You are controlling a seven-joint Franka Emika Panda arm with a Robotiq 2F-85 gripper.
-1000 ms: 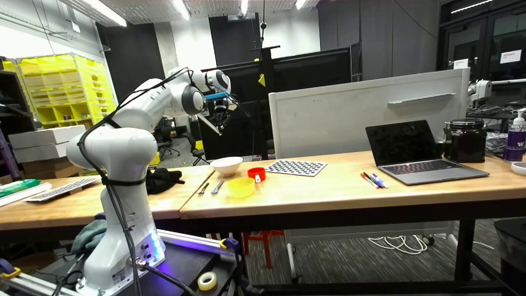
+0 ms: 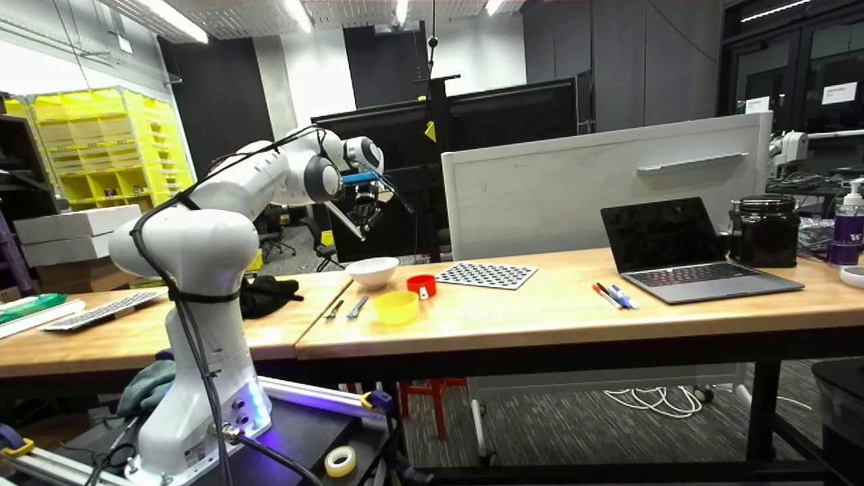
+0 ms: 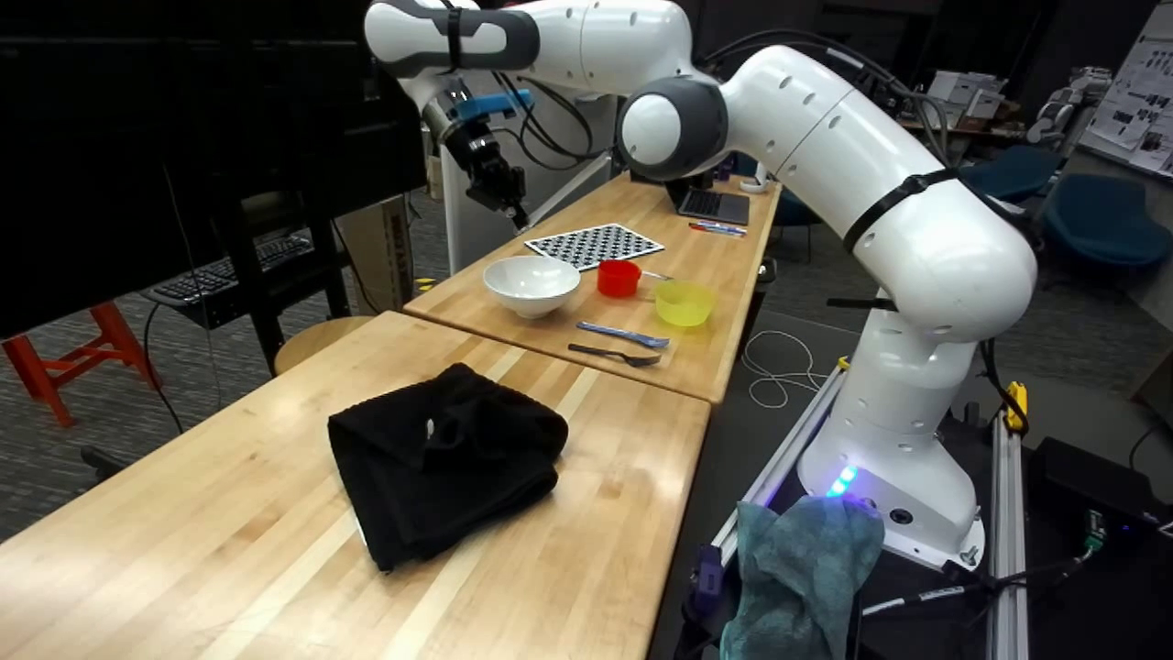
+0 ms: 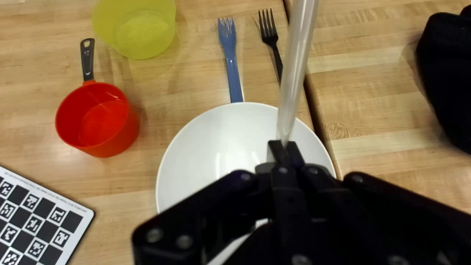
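Observation:
My gripper is shut on one end of a thin whitish stick, which runs away from the fingertips toward the top of the wrist view. In exterior view 1 the stick slants in the air, its lower end at the gripper. Below the fingers, a white bowl sits on the table, partly hidden by the gripper; a clear gap separates them in exterior view 1. The inside of the bowl looks empty where it shows.
Near the bowl are a red measuring cup, a yellow bowl, a blue fork and a black fork. A checkered board lies beyond. Black cloth covers part of the other table. The table between board and laptop is mostly clear.
The arm has come down a little, bringing the gripper and the stick lower and nearer the white bowl. The objects on the table have not moved.

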